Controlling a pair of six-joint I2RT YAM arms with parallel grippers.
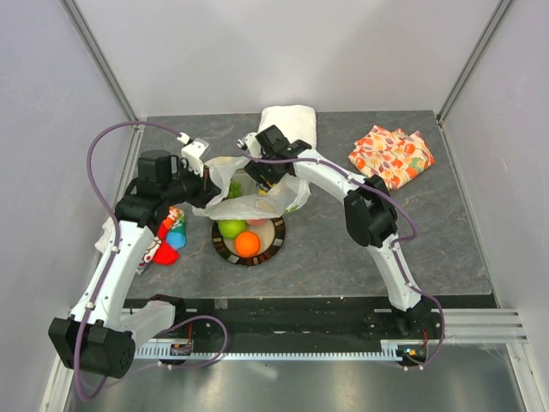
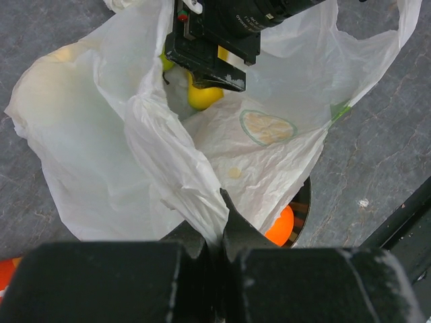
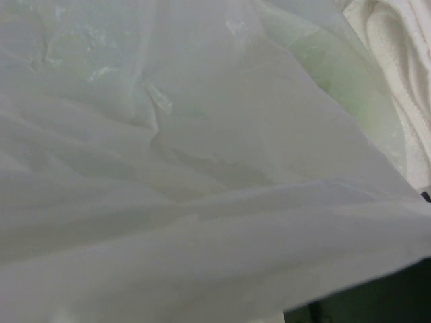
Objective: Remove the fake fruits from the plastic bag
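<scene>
The white plastic bag (image 1: 257, 206) lies mid-table with its mouth spread. My left gripper is shut on its rim, the plastic gathered between the fingers. Inside the bag, my right gripper (image 1: 265, 180) points down with its fingers part open over a yellow fruit (image 2: 202, 97). Some yellow shows between its fingers, but whether they touch the fruit I cannot tell. Green fruit (image 1: 234, 189) also lies in the bag, left of that gripper. White plastic (image 3: 202, 134) fills most of the right wrist view and hides the fingertips there.
Just in front of the bag, a dark-rimmed plate (image 1: 278, 243) carries an orange (image 1: 247, 244), a green apple (image 1: 230, 228) and a partly covered pinkish fruit. A white cloth (image 1: 292, 123) lies behind, an orange patterned bag (image 1: 390, 156) at right. Front-right table is clear.
</scene>
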